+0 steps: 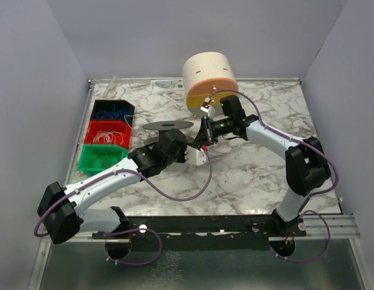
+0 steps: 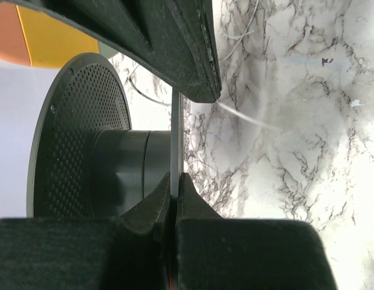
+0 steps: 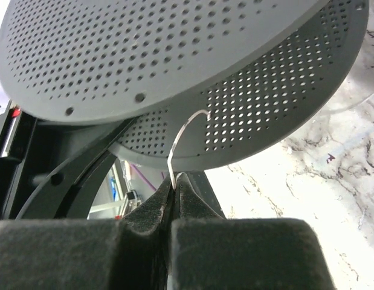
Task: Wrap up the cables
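Note:
A dark spool with perforated discs (image 2: 81, 121) and a round core (image 2: 123, 166) shows in the left wrist view. My left gripper is shut on the thin rim of its nearer disc (image 2: 176, 133), seen edge-on. From above, one spool disc (image 1: 168, 125) stands out beyond the left hand, tilted. In the right wrist view my right gripper is shut on a thin white cable (image 3: 179, 134), which curves up against a disc (image 3: 247, 115). In the left wrist view, the white cable, blurred, runs from beside the right gripper's finger (image 2: 205, 84).
At the left stand a black bin (image 1: 118, 105) of blue cables, a red bin (image 1: 93, 128) of white cables and a green bin (image 1: 90, 158). A cream and orange cylinder (image 1: 205, 69) stands at the back. The front right of the marble table (image 1: 253, 187) is clear.

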